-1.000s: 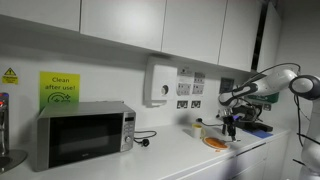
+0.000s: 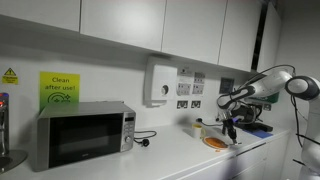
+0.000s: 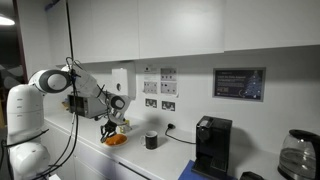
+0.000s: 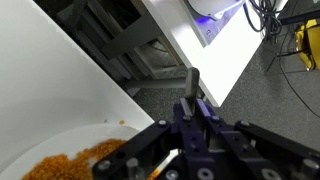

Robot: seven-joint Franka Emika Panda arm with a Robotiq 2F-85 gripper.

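Orange grains [image 4: 78, 160] lie in a white dish [image 4: 30, 160] at the lower left of the wrist view. On the counter in exterior view 1, the dish's orange contents [image 2: 215, 143] show just left of my gripper [image 2: 232, 134]. The wrist view has my gripper shut on a slim, dark grey-brown handle [image 4: 192, 82], beside the dish near the counter's front edge. What the handle belongs to cannot be made out. Exterior view 2 also places the gripper close to the orange contents [image 3: 116, 139].
A mug [image 3: 151, 140] stands to the right of the dish in exterior view 2, with a black coffee machine [image 3: 212, 148] farther right. A microwave [image 2: 85, 135] occupies the left counter. Clear worktop [image 2: 168, 150] lies between microwave and dish.
The arm's pose has shifted slightly, with the gripper staying beside the dish. The dish and the counter items have not visibly moved.
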